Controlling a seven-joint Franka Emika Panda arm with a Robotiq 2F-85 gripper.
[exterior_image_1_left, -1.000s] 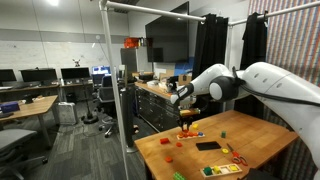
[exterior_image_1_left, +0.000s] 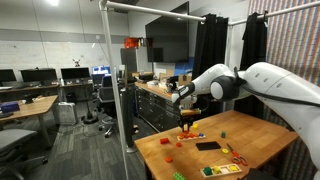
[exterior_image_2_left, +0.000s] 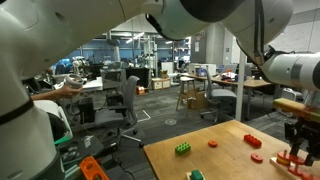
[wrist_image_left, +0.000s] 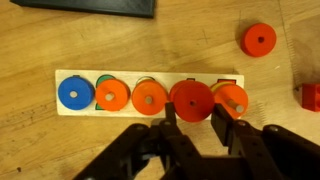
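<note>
A pale wooden strip (wrist_image_left: 65, 107) lies across the middle of the wrist view. On it sit a blue disc (wrist_image_left: 75, 93) at the left end, two orange-red discs (wrist_image_left: 112, 95) beside it, and another orange-red disc (wrist_image_left: 231, 100) at the right end. Between my fingertips is a red disc (wrist_image_left: 193, 101), which looks larger and nearer than the others and overlaps the strip; my gripper is shut on it. Whether the disc touches the strip cannot be told. In exterior view 1 the gripper (exterior_image_1_left: 182, 124) is low over the table by the strip.
One loose red disc (wrist_image_left: 258, 40) and a red block (wrist_image_left: 311, 97) lie right of the strip. A black flat object (wrist_image_left: 112, 5) is at the top edge. Elsewhere on the table stand a green brick (exterior_image_2_left: 183, 148) and a red brick (exterior_image_2_left: 251, 140). Bare wood surrounds them.
</note>
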